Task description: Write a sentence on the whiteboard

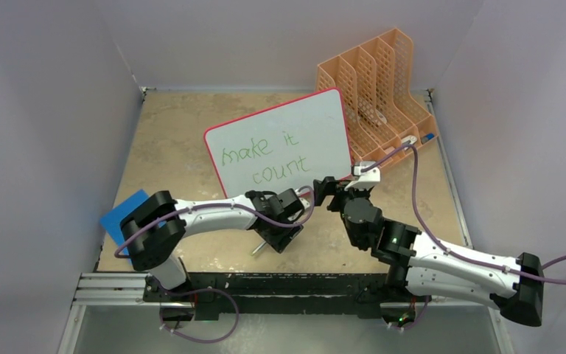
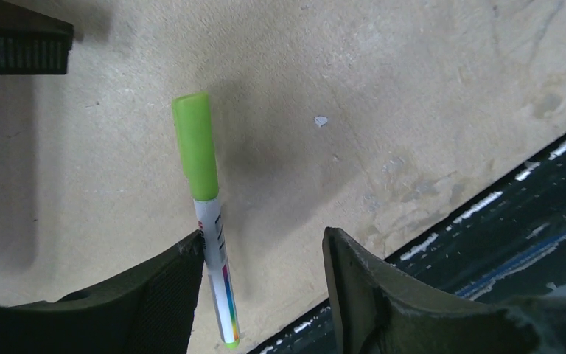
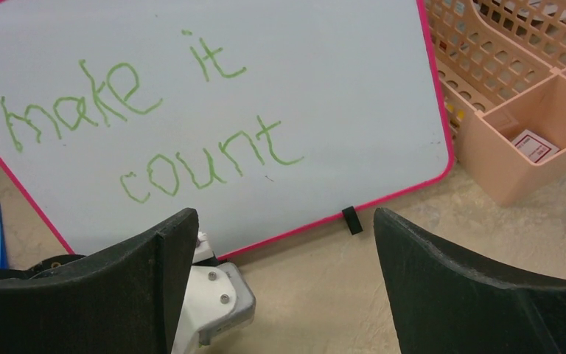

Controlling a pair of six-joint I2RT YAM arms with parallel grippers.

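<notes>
The whiteboard (image 1: 280, 140) lies tilted on the table, with "make it count" written in green across it. A white marker (image 2: 210, 221) with a green cap (image 2: 196, 147) shows in the left wrist view, its barrel against the inner side of one finger of my left gripper. The other finger (image 2: 350, 276) stands well apart from it, so the fingers are open. From above, the marker's tail (image 1: 259, 248) sticks out past the left gripper, which hides the rest. My right gripper is open and empty, near the board's lower right corner.
A peach organizer (image 1: 372, 96) with several compartments stands at the back right, beside the board. A blue sheet (image 1: 124, 212) lies at the left, partly behind the left arm. Bare table shows behind the board and at the front right.
</notes>
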